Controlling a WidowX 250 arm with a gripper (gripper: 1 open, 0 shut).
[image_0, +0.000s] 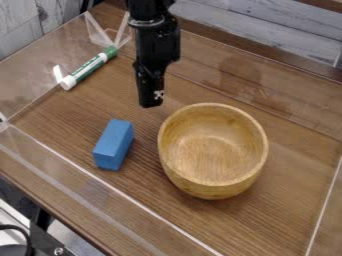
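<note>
My black gripper (152, 99) hangs at the upper middle of the wooden table, just behind a round wooden bowl (213, 150) and to the right of a green-and-white tube (83, 72). It looks shut, with nothing visible between its small dark fingers. A blue block (114, 145) lies left of the bowl, nearer the front. The bowl is empty.
The wooden table (267, 70) is clear at the back right and front right. A black cable shows at the lower left corner beyond the table's edge.
</note>
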